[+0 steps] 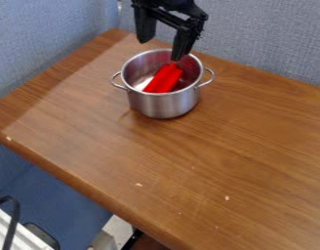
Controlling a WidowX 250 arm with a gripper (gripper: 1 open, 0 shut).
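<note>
A steel pot (163, 102) with two side handles stands on the wooden table toward the back left, with a red elongated object (164, 79) lying inside it. My black gripper (160, 41) hangs above the pot at the back, open, with its two fingers spread apart and nothing visible between them.
The table (202, 176) is clear in front of and to the right of the pot. Grey-blue padded walls border it at the back and left. Cables and a white item lie below the table's front left edge.
</note>
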